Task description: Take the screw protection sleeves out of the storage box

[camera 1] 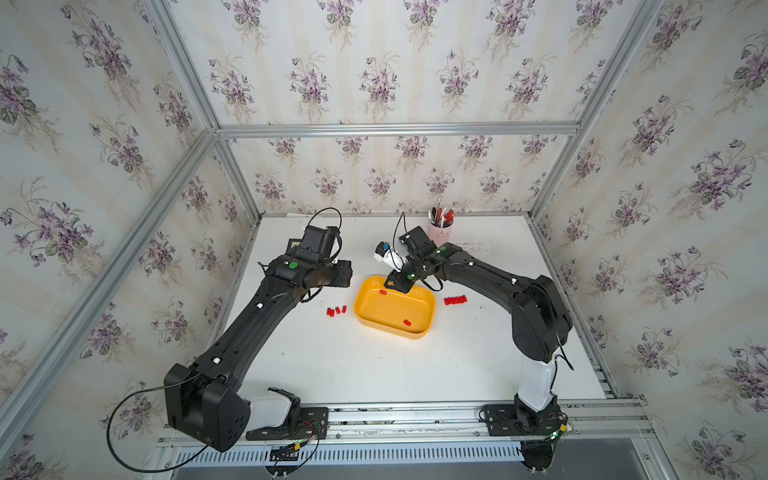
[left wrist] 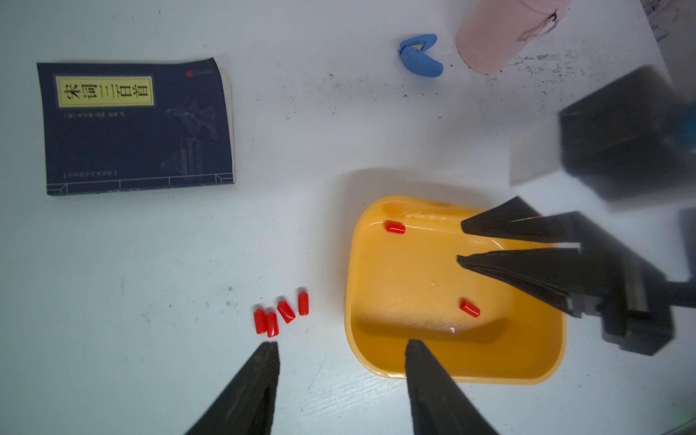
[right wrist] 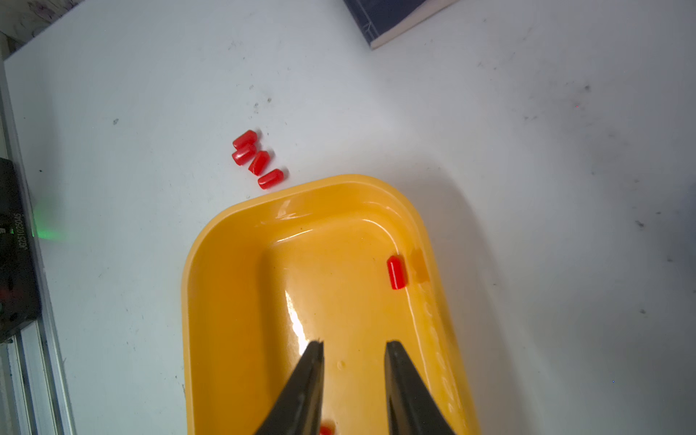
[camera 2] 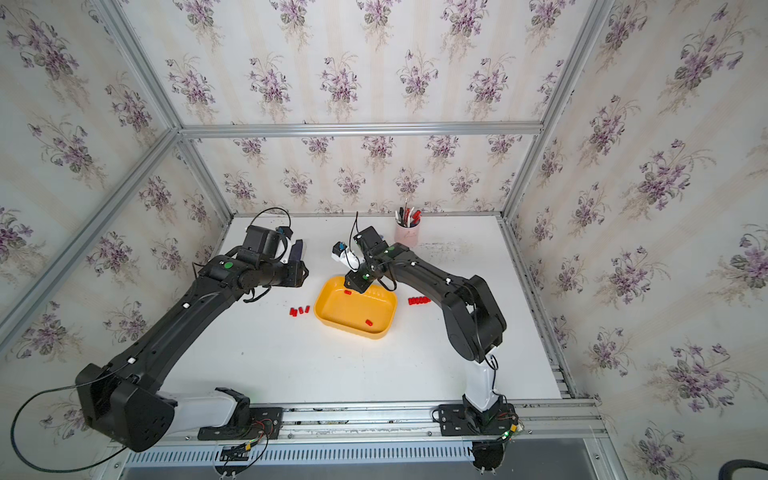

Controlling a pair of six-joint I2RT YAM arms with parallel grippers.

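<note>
Two small red sleeves lie in the orange storage box [left wrist: 353, 290]. One sleeve [left wrist: 395, 227] rests near the far left corner, the other sleeve [left wrist: 469, 308] toward the right in the left wrist view. My right gripper hangs open over the box, nothing between its fingers; the near sleeve [right wrist: 327, 429] shows partly beside them at the bottom edge, and the far sleeve [right wrist: 396, 272] lies ahead of the tips. My left gripper is open and empty, up in the air left of the box.
Several red sleeves [left wrist: 272, 324] lie left of the box, and a row of sleeves [camera 1: 455, 300] sits to its right. Behind are a dark book [left wrist: 137, 130], a blue object [left wrist: 420, 56] and a pink pen cup [left wrist: 500, 36]. The table front is clear.
</note>
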